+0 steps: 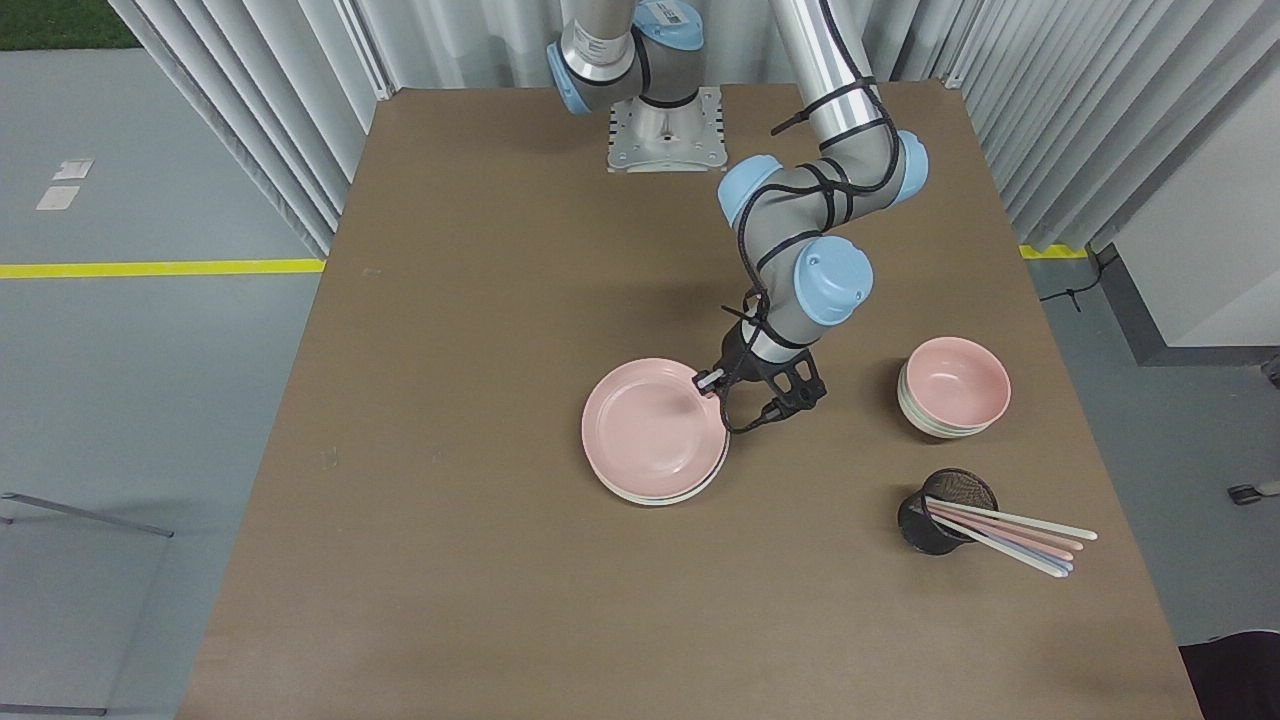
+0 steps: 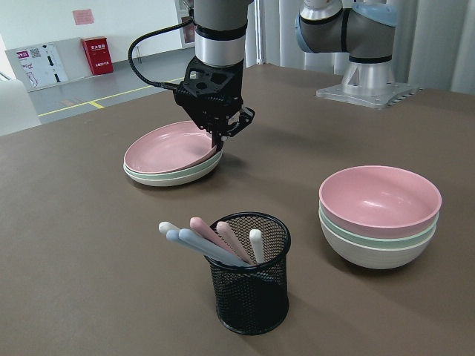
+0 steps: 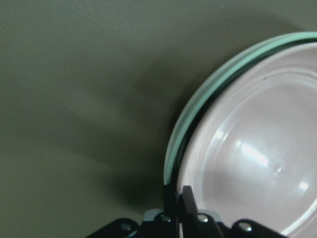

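A pink plate (image 1: 648, 426) sits on a green and white plate stack, roughly centred in the front view. My gripper is at the pink plate's edge, its black fingers close together at the rim in the wrist view; whether the rim is between them is hard to tell. In the left view the gripper (image 2: 217, 141) reaches down to the plate's right edge. The green plate (image 3: 208, 89) shows as a band beside the pink one.
A bowl stack with a pink bowl (image 1: 957, 382) on top stands to the right. In front of it is a black mesh cup (image 2: 249, 297) with several utensils. The front and left of the table (image 1: 420, 576) are clear.
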